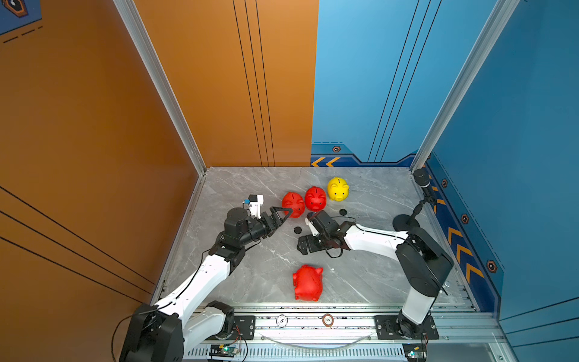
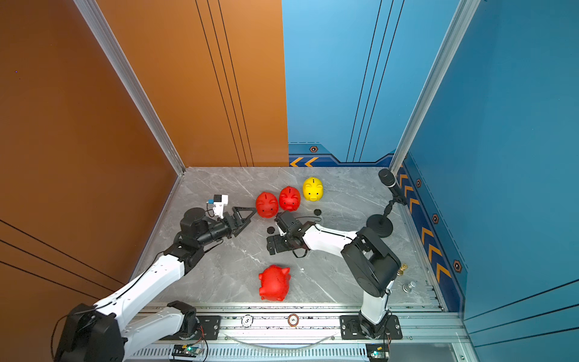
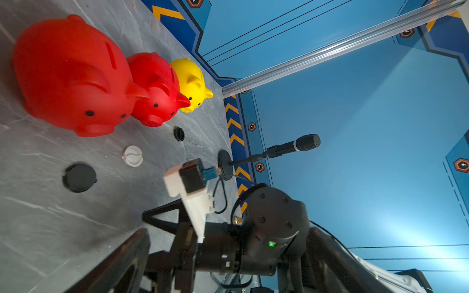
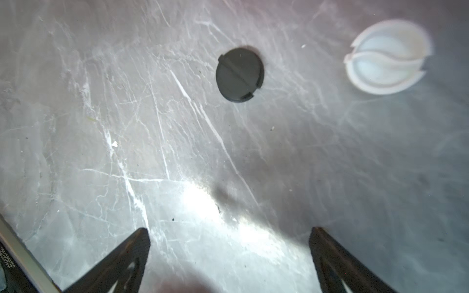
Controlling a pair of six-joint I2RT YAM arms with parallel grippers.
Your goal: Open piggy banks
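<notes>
A red piggy bank [image 1: 307,282] lies tipped near the table's front edge. Two red piggy banks [image 3: 73,73] [image 3: 156,90] and a yellow one [image 1: 337,189] stand at the back. In front of them lie black plugs [image 3: 79,177] [image 4: 239,74] and a white plug [image 4: 388,57]. My left gripper [image 1: 280,218] is raised near the back red banks, open and empty. My right gripper stands open over the table between the back row and the front bank, nothing between its fingers.
A microphone on a black stand [image 1: 407,222] stands at the right. Small gold [image 2: 403,269] and silver [image 2: 409,286] objects lie at the front right. The table's left part [image 2: 181,229] is mostly clear.
</notes>
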